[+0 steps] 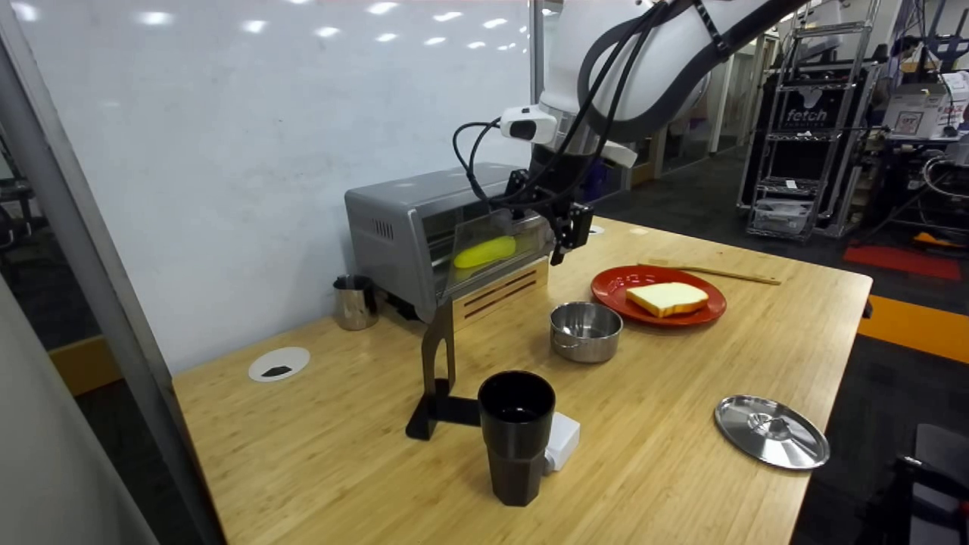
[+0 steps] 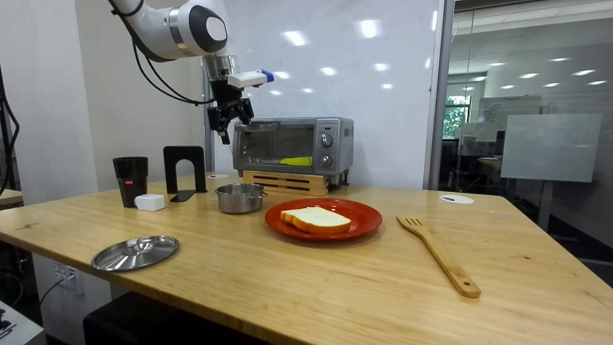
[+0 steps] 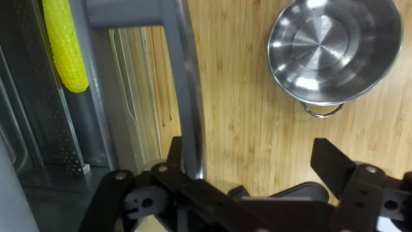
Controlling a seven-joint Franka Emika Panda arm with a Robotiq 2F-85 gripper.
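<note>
The grey toaster oven stands against the white wall, its glass door tilted partly open. A yellow corn cob lies inside on the rack. My gripper is open at the door's top edge, its fingers wide apart. In the wrist view the grey door handle passes just right of the left finger, which sits on its door side, seemingly touching. The right finger stands clear, over bare table. In exterior view 2 the gripper hangs at the oven's left front corner.
A steel pot sits in front of the oven, near a red plate with a bread slice. A black stand, black cup and pot lid are farther off. A wooden fork lies on the right.
</note>
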